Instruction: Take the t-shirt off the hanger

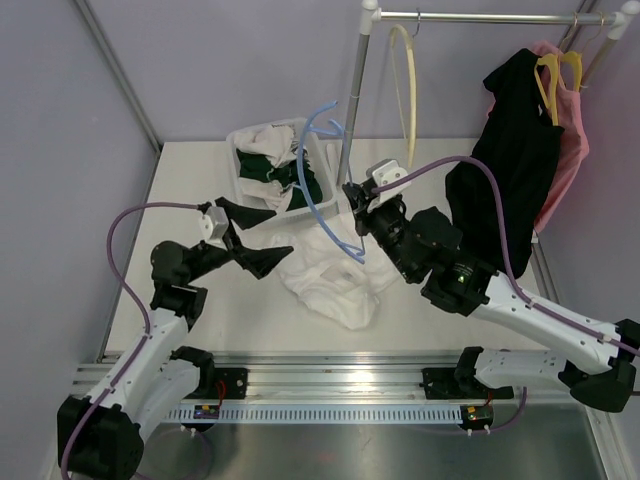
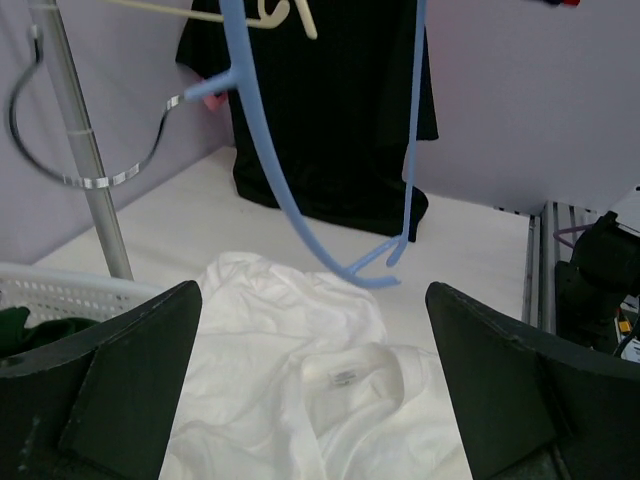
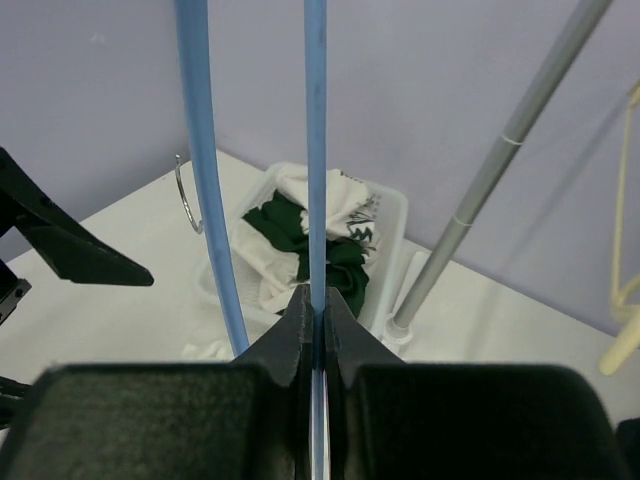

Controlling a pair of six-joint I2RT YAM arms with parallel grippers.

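A white t shirt (image 1: 335, 280) lies crumpled flat on the table, off any hanger. Above it my right gripper (image 1: 357, 205) is shut on the straight bar of a blue hanger (image 1: 305, 185), and the bar (image 3: 317, 200) runs between its fingertips in the right wrist view. The hanger is bare and held up in the air, its metal hook (image 2: 75, 182) showing in the left wrist view. My left gripper (image 1: 284, 232) stands open to the left of the hanger, apart from it, nothing between its fingers.
A white basket (image 1: 330, 205) of green and white clothes stands at the back. Behind it rises the rack's pole (image 1: 353, 110), with an empty yellow hanger (image 1: 411, 95) on the rail. A black garment (image 1: 505, 165) and a pink one (image 1: 572, 150) hang at the right.
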